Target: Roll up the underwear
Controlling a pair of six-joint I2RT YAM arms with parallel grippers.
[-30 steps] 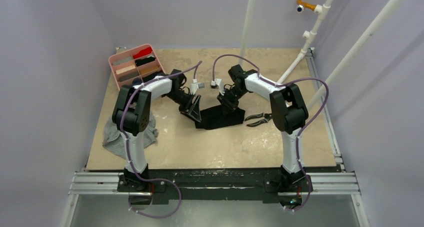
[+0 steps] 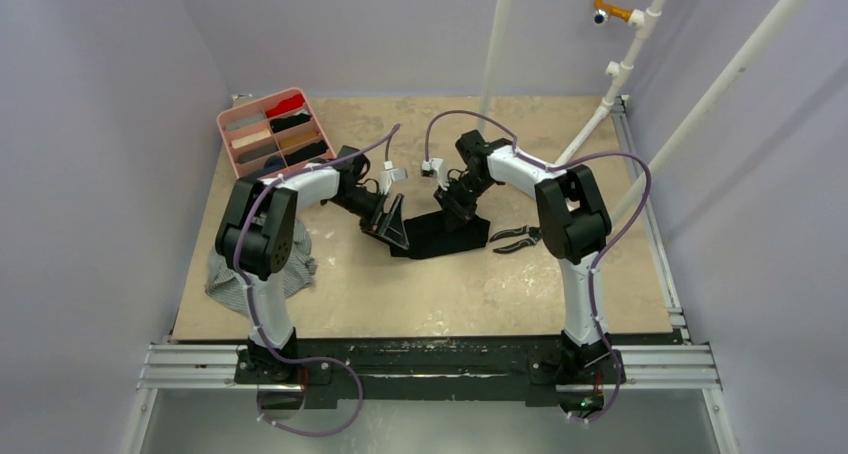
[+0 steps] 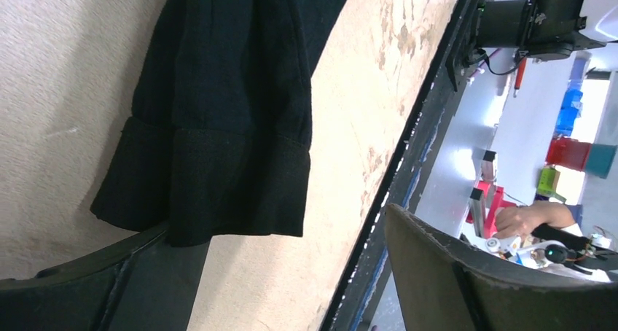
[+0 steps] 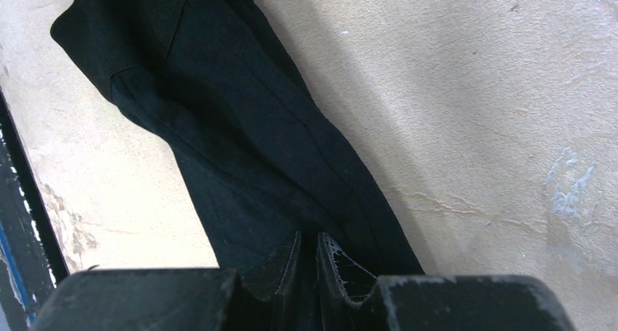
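Observation:
Black underwear (image 2: 432,238) lies folded lengthwise in a strip mid-table. My left gripper is open over its left end, a folded band (image 3: 237,185) near one finger. My right gripper is shut on the fabric toward the other end, its fingertips pressed into the dark cloth (image 4: 240,134); how much is pinched is hard to tell.
A pink divided bin (image 2: 258,110) with folded clothes stands at back left. A grey striped cloth (image 2: 230,286) lies front left. Pliers-like black tools (image 2: 515,244) lie right of the underwear. The front middle of the table is clear.
My left gripper has shifted slightly toward the front since about a second ago. The right gripper and underwear look nearly unchanged.

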